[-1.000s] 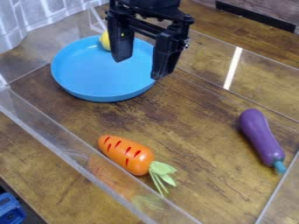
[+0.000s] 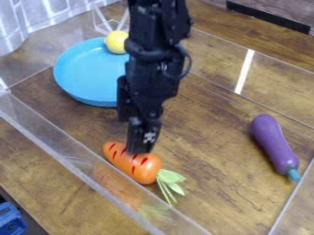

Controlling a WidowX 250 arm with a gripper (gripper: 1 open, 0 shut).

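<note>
My black gripper (image 2: 140, 128) hangs low over the wooden table, its open fingers just above an orange toy carrot (image 2: 140, 167) with red stripes and pale green leaves. Whether the fingertips touch the carrot is unclear. Behind the arm, at the upper left, lies a blue plate (image 2: 77, 72), partly hidden by the arm.
A yellow object (image 2: 117, 41) is at the plate's back edge. A purple toy eggplant (image 2: 273, 142) lies on the right. Clear plastic walls border the left and front. A blue object (image 2: 7, 218) sits at the lower left corner. The table right of the arm is mostly clear.
My gripper has come down and forward from over the plate area to just above the carrot. The objects on the table have not visibly moved.
</note>
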